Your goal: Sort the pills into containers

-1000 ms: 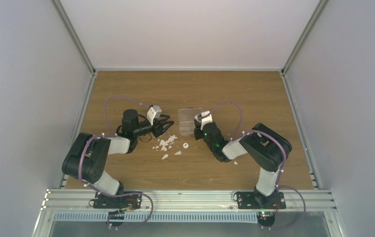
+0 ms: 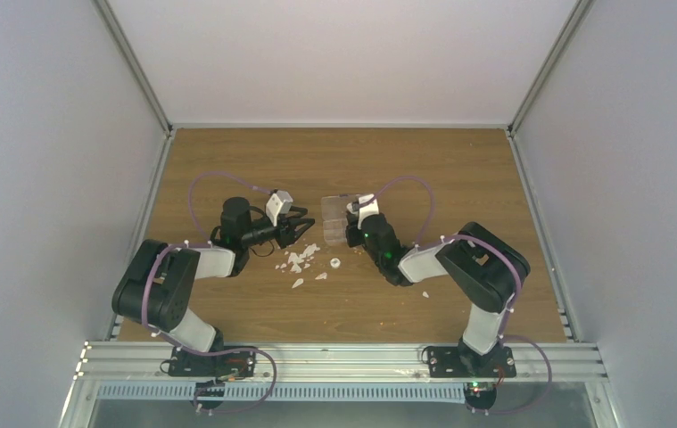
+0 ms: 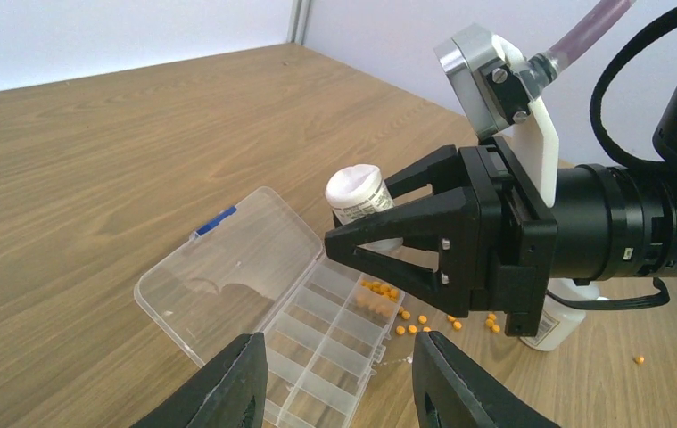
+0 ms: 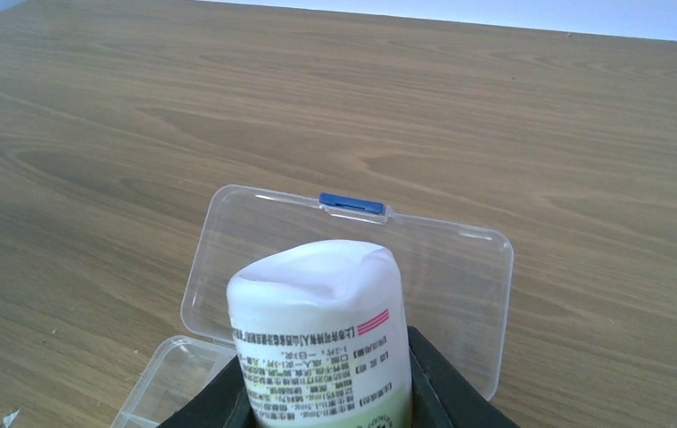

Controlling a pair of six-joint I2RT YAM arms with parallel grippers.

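Observation:
A white labelled pill bottle is held upside down, my right gripper shut on it. It hangs above the clear pill box, whose lid lies folded back. Orange pills show in or behind the far compartments, and several more orange pills lie loose on the table beside the box. The near compartments look empty. My left gripper stands open at the left of the box, nothing between its fingers.
A second white bottle stands on the table beneath the right gripper. White torn scraps and a small round white piece lie in front of the box. The table's back part is clear.
The right gripper has moved slightly left and back over the box with the bottle in it. The left arm has stayed still.

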